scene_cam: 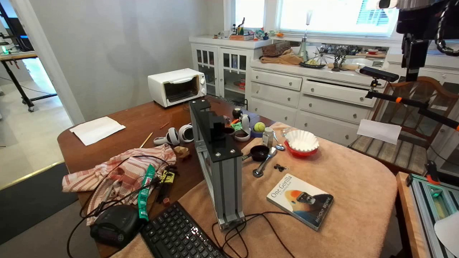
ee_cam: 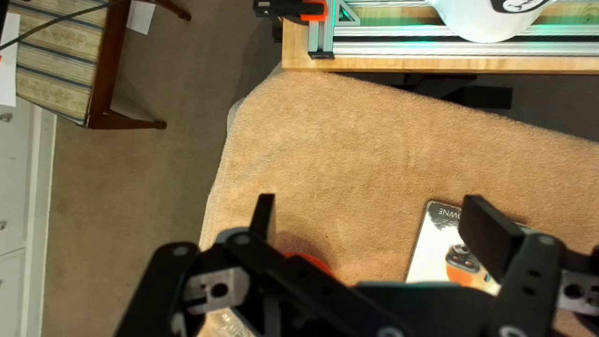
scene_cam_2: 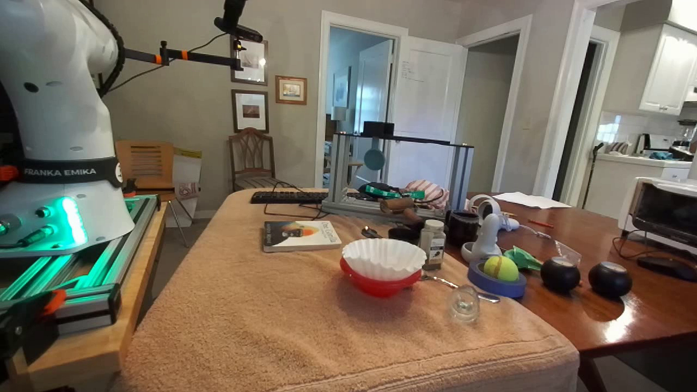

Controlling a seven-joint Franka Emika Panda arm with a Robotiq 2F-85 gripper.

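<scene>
My gripper stands open high above the towel-covered table, its two black fingers wide apart with bare towel, a sliver of the red bowl and part of the book seen between them. In exterior view 1 the gripper (scene_cam: 412, 64) hangs at the upper right, well clear of everything on the table. A white coffee filter (scene_cam_2: 384, 255) sits in a red bowl (scene_cam_2: 380, 285); the wrist view shows just a sliver of the red bowl (ee_cam: 310, 260), the rest behind the gripper. The book "One Gorilla" (scene_cam: 299, 200) lies flat on the towel, partly covered by the right finger in the wrist view.
Near the bowl are a glass jar (scene_cam_2: 433, 244), a small clear glass (scene_cam_2: 464, 304), a spoon (scene_cam: 265, 162) and a black cup (scene_cam: 259, 152). A tall metal frame (scene_cam: 228, 189) rises mid-table beside a keyboard (scene_cam: 180, 234). Towel (scene_cam_2: 261, 326) in front of the bowl is bare.
</scene>
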